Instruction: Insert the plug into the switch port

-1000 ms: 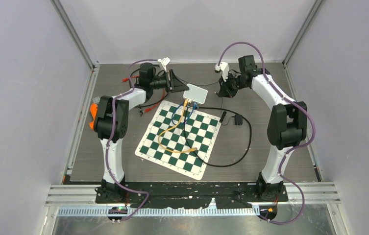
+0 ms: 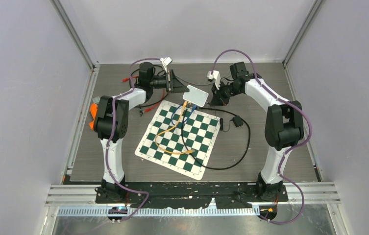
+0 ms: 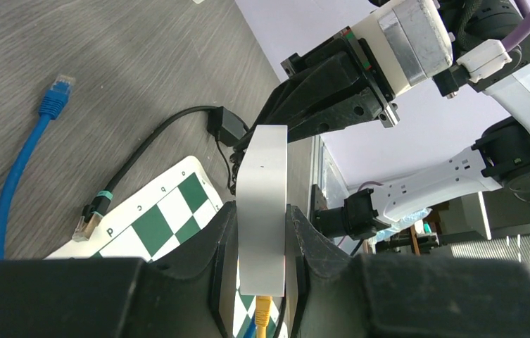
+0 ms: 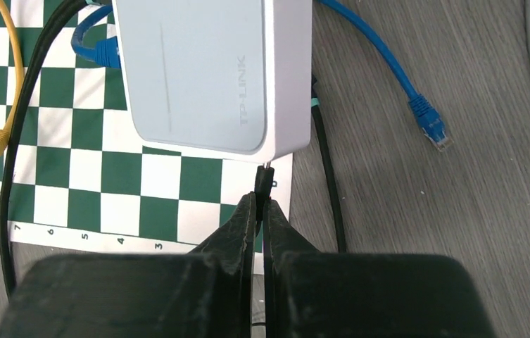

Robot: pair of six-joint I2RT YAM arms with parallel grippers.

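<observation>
The white network switch (image 2: 196, 96), marked TP-LINK, is held up over the board's far edge, my left gripper shut on it with a finger at either side. In the right wrist view the thin black plug (image 4: 264, 182) sits between the tips of my right gripper, which is shut on it. The plug points at the switch's edge (image 4: 290, 105) near one corner. A sliver of bright metal shows between plug and switch; whether its tip has entered the port cannot be told. The port itself is hidden.
Yellow, blue and black network cables hang from the switch over the green checkered board (image 2: 145, 147). A loose blue cable end (image 4: 427, 120) lies to one side. The black adapter (image 2: 237, 121) rests right of the board. Red-tipped leads (image 2: 150, 108) lie at left.
My right gripper has moved left and toward the front with the plug, closing on the switch. The switch shifted slightly; the hanging cables swung a little.
</observation>
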